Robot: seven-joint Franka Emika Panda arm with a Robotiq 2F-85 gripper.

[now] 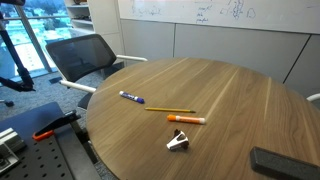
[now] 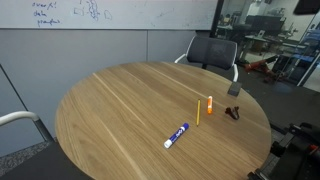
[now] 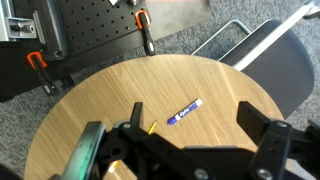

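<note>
In the wrist view my open gripper has its dark fingers wide apart with nothing between them. It hangs above the round wooden table, clear of the objects. A blue-and-white marker (image 3: 185, 111) appears in the gap between the fingers; it lies on the table at the left in exterior view 1. Beside it are a yellow pencil (image 1: 170, 109) and an orange marker (image 1: 187, 119) with a white end. A small white-and-dark item (image 1: 178, 141) lies closer to that camera; its kind is unclear. The left finger partly covers the pencil in the wrist view.
A long black block (image 1: 285, 164) occupies the table's near right in exterior view 1. A grey chair (image 1: 82, 56) stands past the table edge. The dark perforated base (image 3: 85, 25) borders the table, with orange-handled clamps (image 3: 145, 30). Much of the tabletop (image 2: 115, 105) is bare.
</note>
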